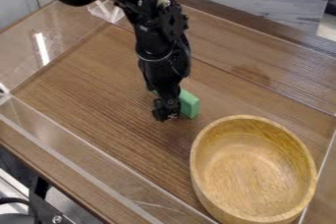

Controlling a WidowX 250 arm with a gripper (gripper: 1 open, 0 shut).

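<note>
The black robot arm reaches down from the top centre, its gripper (167, 102) low over the wooden table, open. Beside it, to its right, a small green block (187, 104) lies on the table, partly hidden behind the gripper. Whether the fingers touch the block cannot be told.
A large light-wood bowl (251, 174) stands at the lower right. The table (92, 110) is clear to the left and at the upper right. A white object (108, 10) lies at the top left, by the table's far side.
</note>
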